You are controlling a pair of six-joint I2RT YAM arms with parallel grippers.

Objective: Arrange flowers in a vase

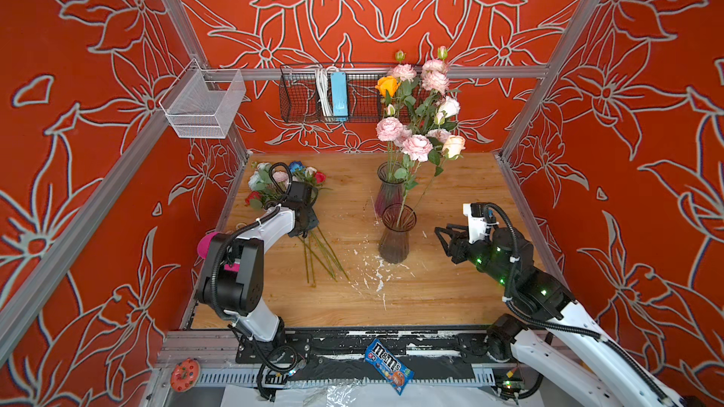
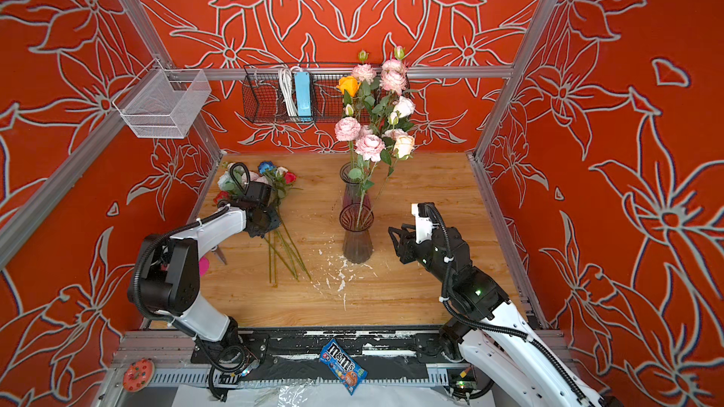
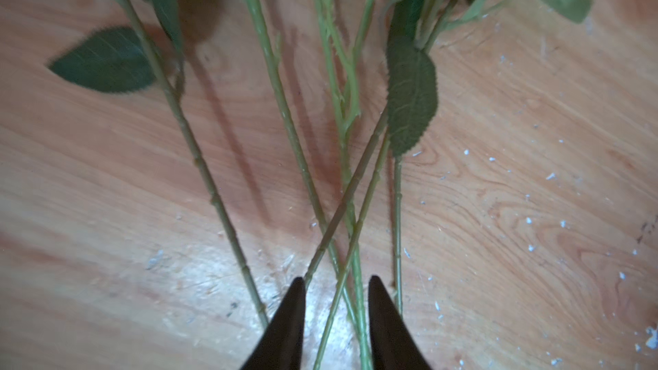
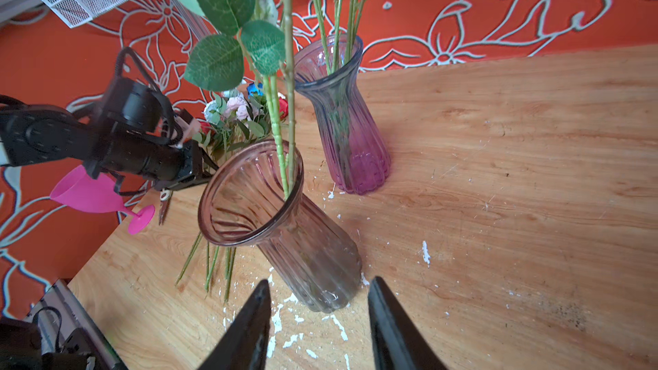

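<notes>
A brownish glass vase (image 4: 308, 246) stands mid-table, with a few stems leaning in it. Behind it, a purple-pink vase (image 4: 353, 130) carries more stems; pink, white and orange blooms (image 1: 416, 147) rise above the pair. At the left, loose flowers (image 1: 264, 184) lie in a pile, their bare stems (image 3: 349, 212) crossing on the wood. My left gripper hovers over these stems, part open; some pass through the view between its fingertips, apparently below them, ungripped. To the right of the brownish vase, my right gripper is open and empty, apart from the glass.
A pink goblet-like object (image 4: 89, 190) stands upright at the left side, with scissors (image 4: 164, 205) near it. White flakes (image 1: 369, 275) litter the wood around the front vase. Wire baskets (image 1: 203, 109) hang on the walls. The right rear of the table (image 4: 521, 164) is clear.
</notes>
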